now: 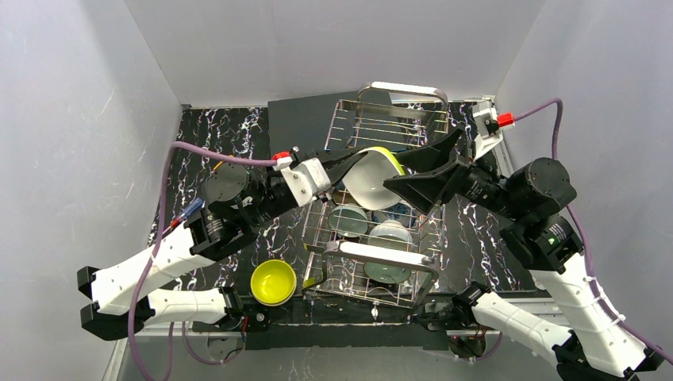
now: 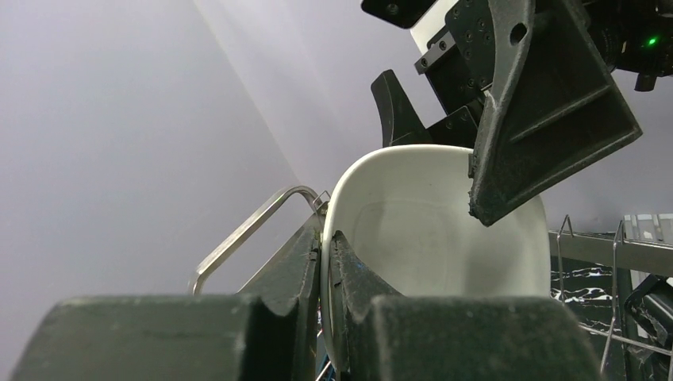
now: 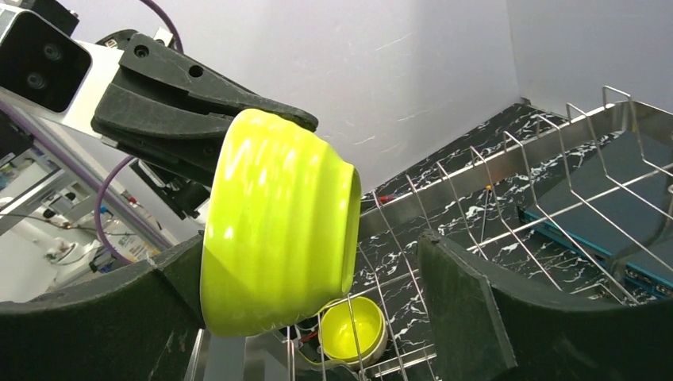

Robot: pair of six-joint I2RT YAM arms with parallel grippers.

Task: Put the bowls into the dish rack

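Observation:
A bowl (image 1: 367, 181), yellow-green outside (image 3: 274, 226) and white inside (image 2: 428, 226), is held up over the dish rack (image 1: 379, 258) by my left gripper (image 1: 349, 163), shut on its rim. My right gripper (image 1: 421, 171) is open, its fingers around the bowl's right side; whether they touch it is unclear. In the rack below sit pale green bowls (image 1: 348, 221) and several other dishes, partly hidden.
A yellow bowl (image 1: 272, 282) stands on the dark marble surface left of the rack's front. Tools (image 1: 193, 209) lie at the left, partly behind my left arm. Grey walls enclose the workspace; the rack's back part (image 1: 381, 115) is empty.

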